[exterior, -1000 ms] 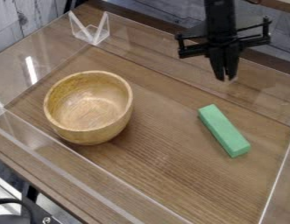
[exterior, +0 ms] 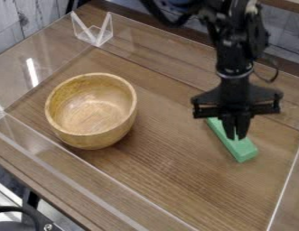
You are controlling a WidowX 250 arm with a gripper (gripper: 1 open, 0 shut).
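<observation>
My black gripper [exterior: 238, 126] hangs low on the right side of the camera view, its tips just over the upper part of a green rectangular block [exterior: 242, 150] that lies flat on the wooden table. The fingers look close together; whether anything is between them is hidden, and the gripper covers the block's top end.
A large wooden bowl [exterior: 91, 85] sits on the left of the table [exterior: 139, 180]. A small clear plastic V-shaped object [exterior: 91, 30] stands at the back left. The front middle of the table is clear.
My gripper has come down and forward from the back right of the table to just over the green block. The block and bowl have not visibly moved.
</observation>
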